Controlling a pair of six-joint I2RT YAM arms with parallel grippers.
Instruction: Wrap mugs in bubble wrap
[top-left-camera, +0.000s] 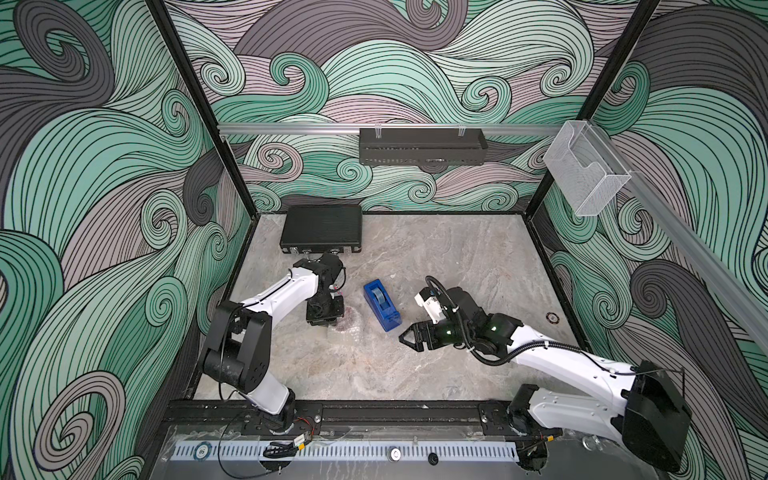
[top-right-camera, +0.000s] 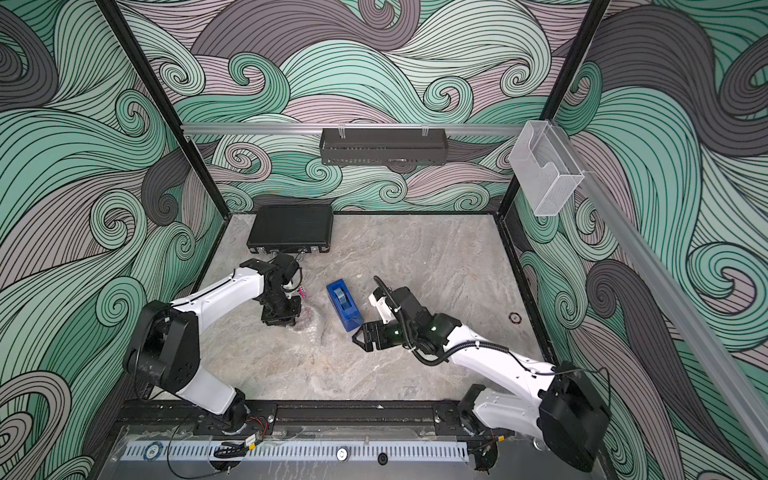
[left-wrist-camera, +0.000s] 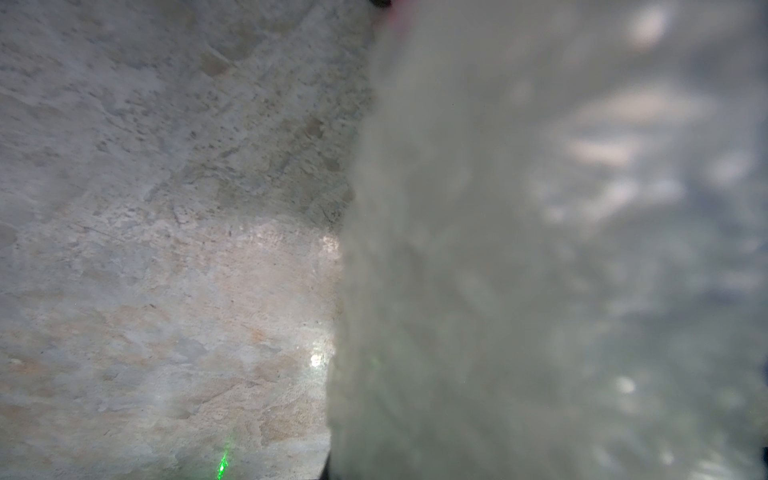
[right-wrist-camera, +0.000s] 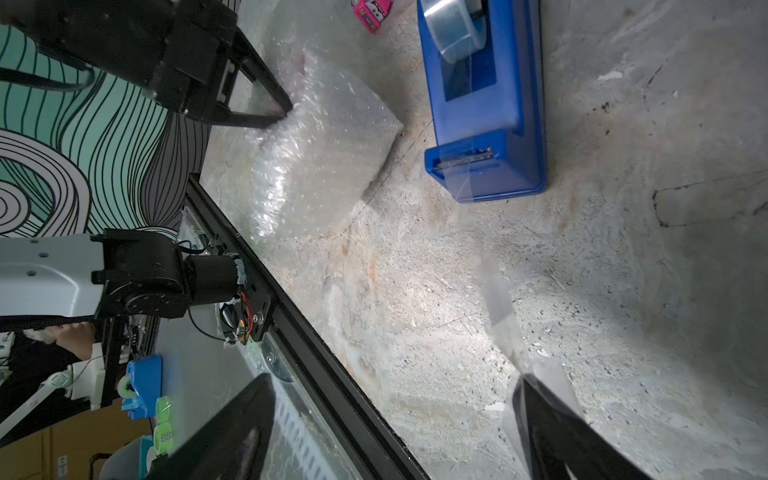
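Note:
The bubble wrap bundle (right-wrist-camera: 320, 152) lies on the left part of the table, bulging and clear. A faint pinkish patch shows through it, but any mug inside cannot be made out. My left gripper is shut on the wrap at the bundle's side; in the left wrist view the blurred wrap (left-wrist-camera: 544, 264) fills the right half. The blue tape dispenser (top-left-camera: 381, 305) stands between the arms. From its cutter a clear tape strip (right-wrist-camera: 502, 308) stretches to one finger (right-wrist-camera: 552, 436) of my right gripper (top-left-camera: 416, 337), whose fingers are wide apart.
Near the bundle lies a small pink object (right-wrist-camera: 372, 11). A black case (top-left-camera: 321, 228) sits at the back left, and a dark ring (top-left-camera: 553, 317) at the right edge. The back middle and right of the table are clear.

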